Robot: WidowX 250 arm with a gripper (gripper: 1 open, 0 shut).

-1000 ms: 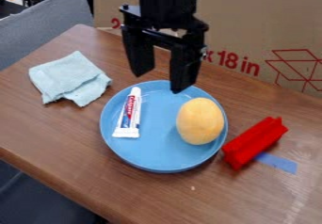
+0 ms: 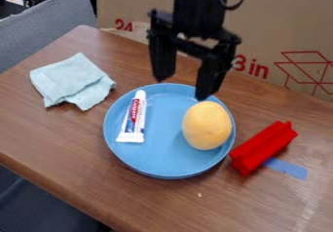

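Note:
My black gripper [image 2: 185,75] hangs open above the back part of a blue plate [image 2: 164,158], with nothing seen between its fingers. On the plate lie a white toothpaste tube [image 2: 132,117] at the left and a yellow rounded object [image 2: 207,126] at the right.
A folded light-blue cloth [image 2: 70,78] lies left of the plate. A red object [image 2: 262,147] lies to the right, beside blue tape [image 2: 285,168]. A cardboard box [image 2: 286,41] stands behind. The wooden table has free room at the front.
My gripper has shifted somewhat to the right over the last second, still above the plate. The objects on the table look unmoved.

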